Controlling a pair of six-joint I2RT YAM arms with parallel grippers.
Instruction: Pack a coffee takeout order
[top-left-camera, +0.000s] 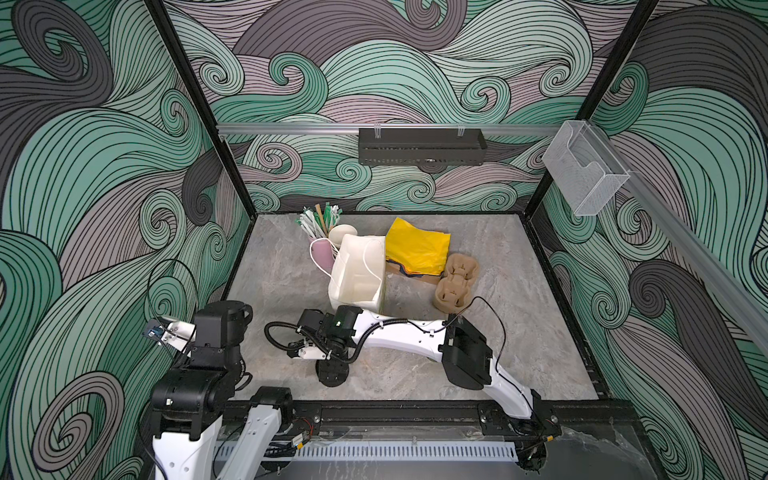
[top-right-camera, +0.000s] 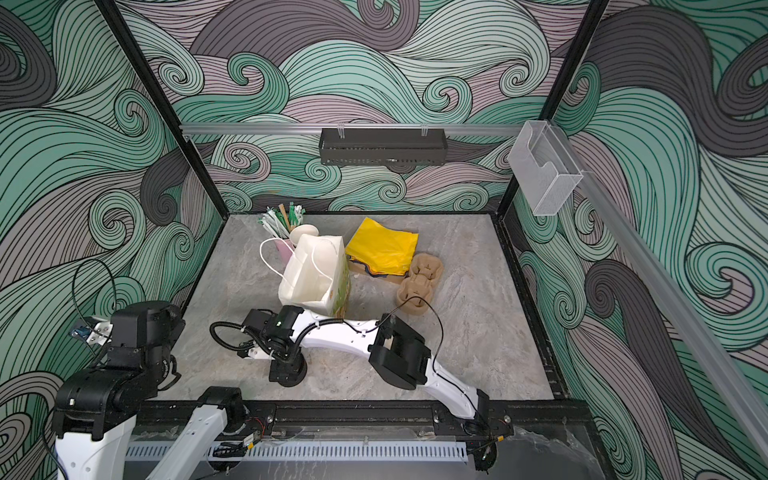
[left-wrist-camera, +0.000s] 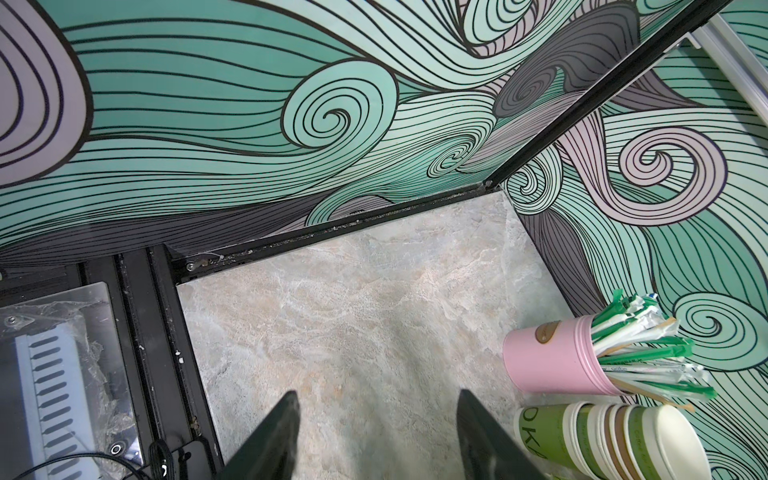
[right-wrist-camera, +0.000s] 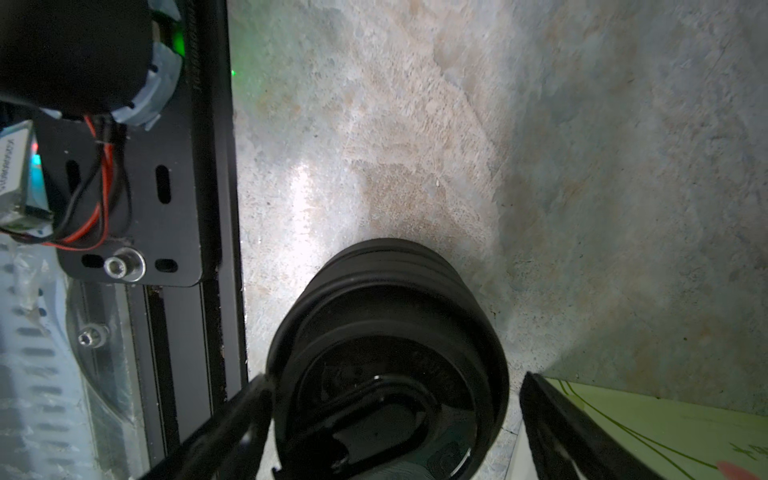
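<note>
A black lidded cup (right-wrist-camera: 384, 344) stands upright near the table's front edge. My right gripper reaches down over it, open, with one finger on each side of the cup; a narrow gap shows at the right finger (right-wrist-camera: 552, 424). The tall white paper bag (top-left-camera: 357, 276) is open at the top, just behind the right arm, and its green side (right-wrist-camera: 640, 424) shows in the right wrist view. At the left, my left gripper is raised clear of the table, open and empty. A brown cup carrier (top-left-camera: 456, 284) lies right of the bag.
Behind the bag are a pink cup of straws (left-wrist-camera: 552, 356) and a stack of green and white paper cups (left-wrist-camera: 592, 436) standing upright. A yellow packet (top-left-camera: 417, 246) lies at the back. Table at right (top-left-camera: 528, 320) is bare.
</note>
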